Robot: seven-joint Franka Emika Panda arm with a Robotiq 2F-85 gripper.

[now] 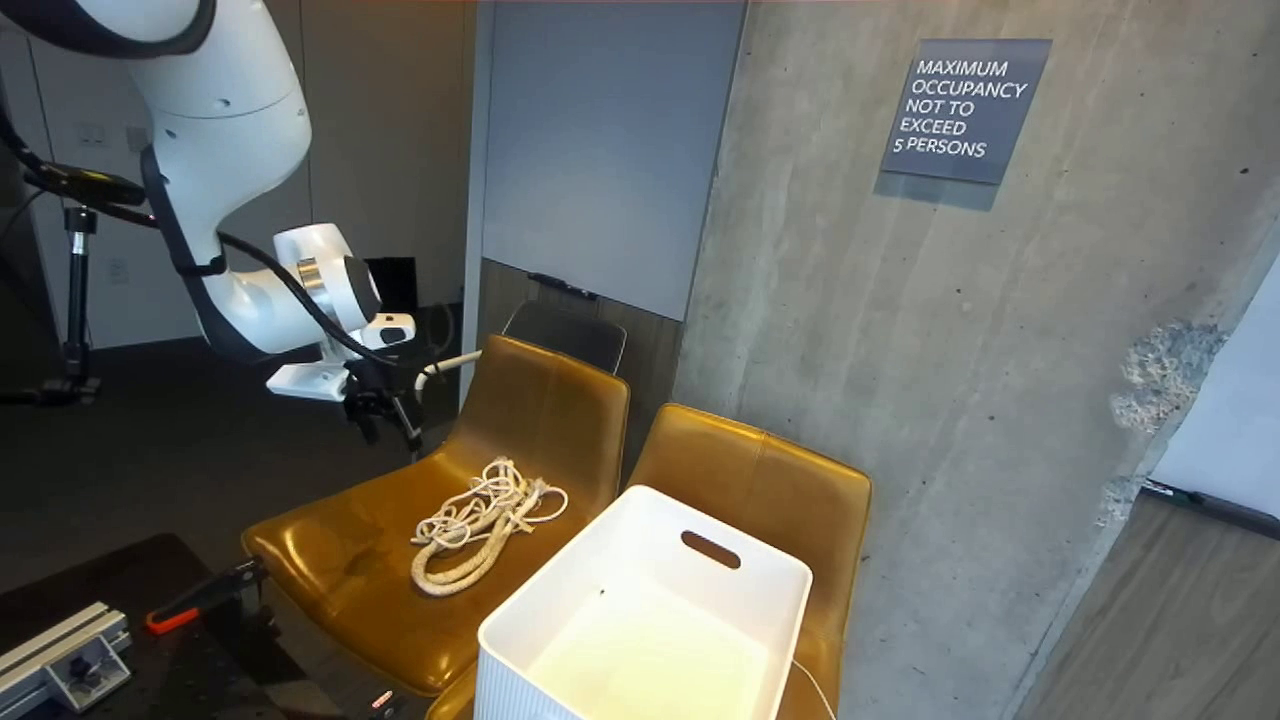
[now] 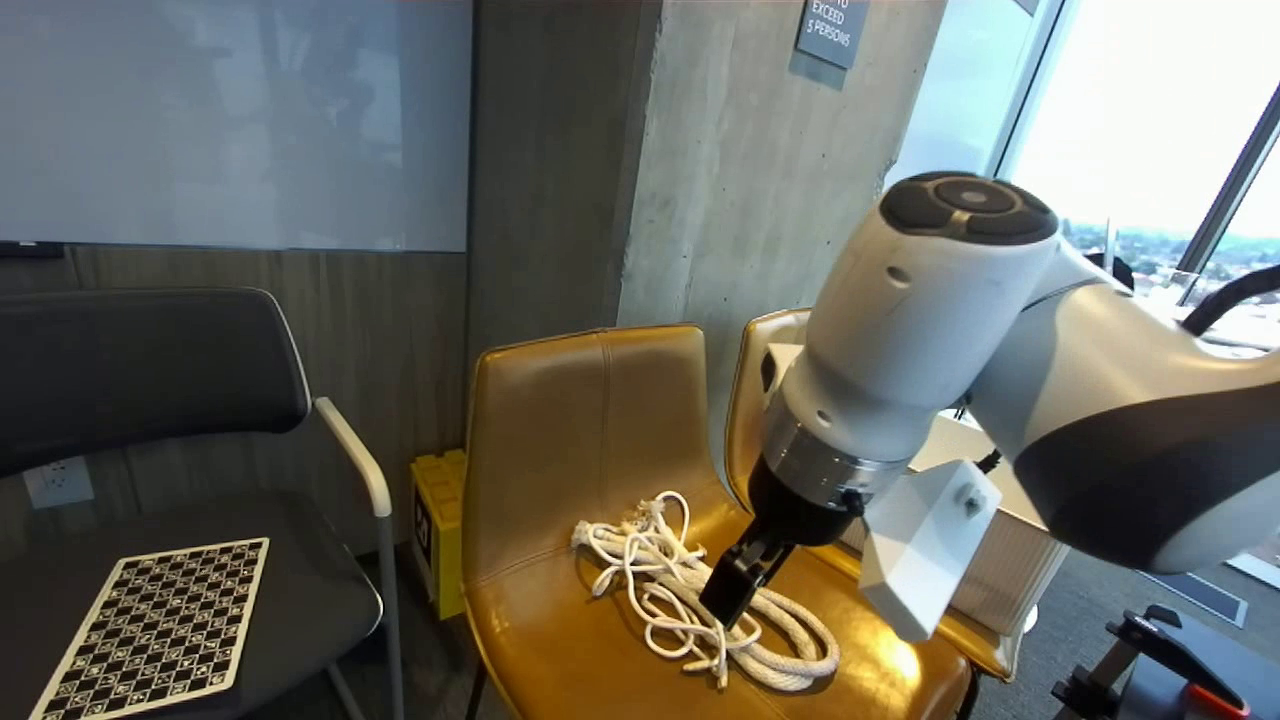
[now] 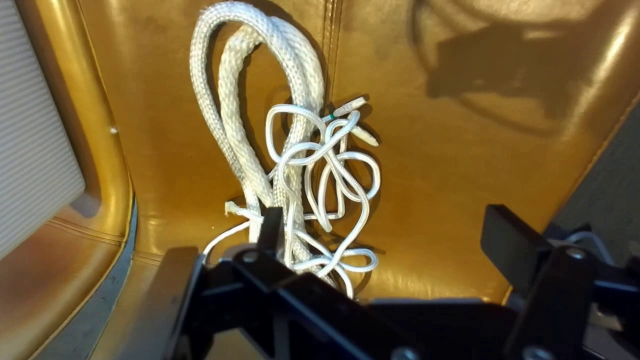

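Observation:
A tangle of white rope (image 1: pixel 489 524), thick loops mixed with thinner cord, lies on the seat of a tan leather chair (image 1: pixel 360 528). In the wrist view the rope (image 3: pixel 294 66) runs from the top centre down behind the left finger (image 3: pixel 271 233). My gripper is open, its fingers wide apart, with bare leather and some thin cord showing between them. Exterior view 1 has the gripper (image 1: pixel 390 420) above and left of the rope, near the chair's side. From the other side, the gripper (image 2: pixel 734 588) overlaps the rope; its exact height is hard to judge.
An empty white bin (image 1: pixel 642 612) with a handle slot stands on the adjoining tan chair (image 1: pixel 768 462). A dark chair (image 2: pixel 132 480) holds a patterned board (image 2: pixel 162 624). A dark table (image 1: pixel 144 576) with metal hardware sits at the near left.

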